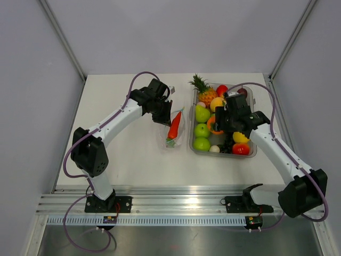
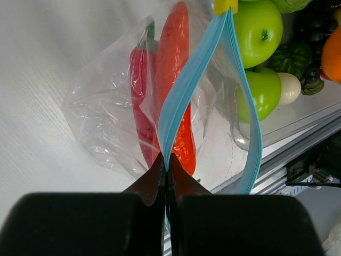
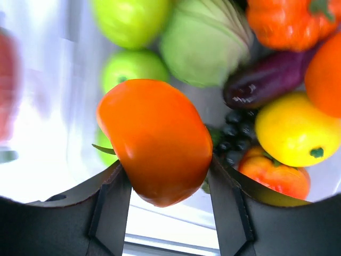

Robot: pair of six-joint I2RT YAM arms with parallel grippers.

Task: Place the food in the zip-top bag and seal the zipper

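Observation:
The clear zip bag (image 2: 98, 117) with blue zipper (image 2: 181, 90) holds a red chili (image 2: 144, 96) and a longer orange-red carrot (image 2: 171, 58). My left gripper is shut on the near zipper edge, holding the bag's mouth up. My right gripper has an orange tomato (image 3: 152, 138) between its fingers, raised over the food bin, to the right of the bag.
The grey bin (image 1: 193, 140) holds apples, cabbage (image 3: 202, 45), eggplant (image 3: 256, 85), grapes, lemon (image 3: 295, 128), tomato and pineapple (image 1: 205, 95). Bare white table (image 1: 106, 165) lies left of and in front of the bag.

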